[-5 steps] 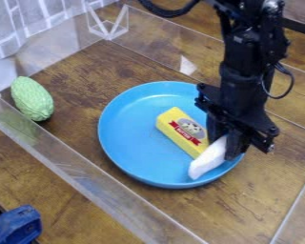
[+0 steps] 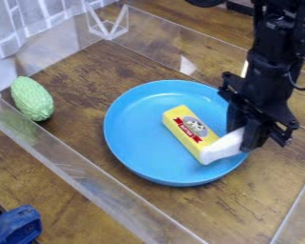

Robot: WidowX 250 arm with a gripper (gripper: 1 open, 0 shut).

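A blue plate (image 2: 149, 143) lies on the wooden table. On it rests a yellow box with a red label (image 2: 187, 127). The black gripper (image 2: 244, 140) is at the plate's right side, shut on a white object (image 2: 220, 149) that lies against the box's right end. The fingertips are partly hidden behind the white object.
A green cabbage-like object (image 2: 31, 98) lies at the left. A dark blue object (image 2: 15, 227) is at the bottom left corner. Clear strips (image 2: 104, 186), seemingly the walls of a bin, border the area. The upper left of the table is bare.
The arm has shifted right. The white object has moved right and slightly up in the view with the gripper, toward the plate's rim.
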